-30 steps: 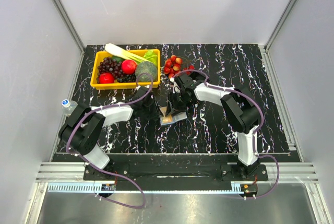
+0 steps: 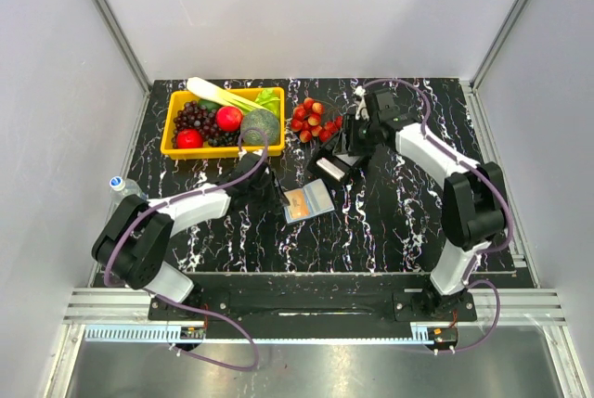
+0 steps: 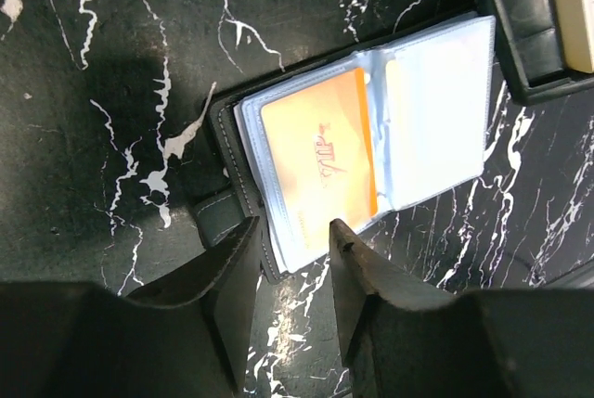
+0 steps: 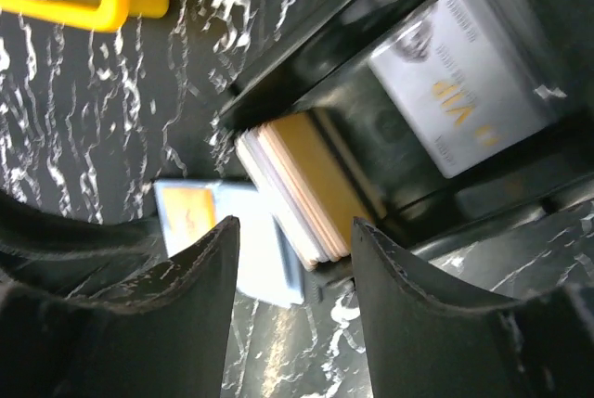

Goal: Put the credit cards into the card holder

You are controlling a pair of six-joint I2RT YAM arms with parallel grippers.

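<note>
The card holder [image 3: 436, 120] lies spread flat on the table, its clear sleeves facing up. An orange card [image 3: 320, 152] with red lettering shows in its left-hand sleeve. To its upper right stands a black box [image 2: 327, 175]; in the right wrist view it contains a stack of tan, white-edged cards [image 4: 311, 185] and a white card [image 4: 455, 78] with yellow lettering. My left gripper is part open over the holder's near edge, nothing between its fingers. My right gripper hangs above the black box, fingers apart and empty.
A yellow basket [image 2: 165, 146] of fruit and vegetables stands at the back left, with several red fruits [image 2: 316, 120] right of it. A bottle [image 2: 123, 186] is at the left edge. Table space is free at front and right.
My right gripper has left the card holder and moved up and right to the black box, uncovering the holder. The left arm has shifted only slightly.
</note>
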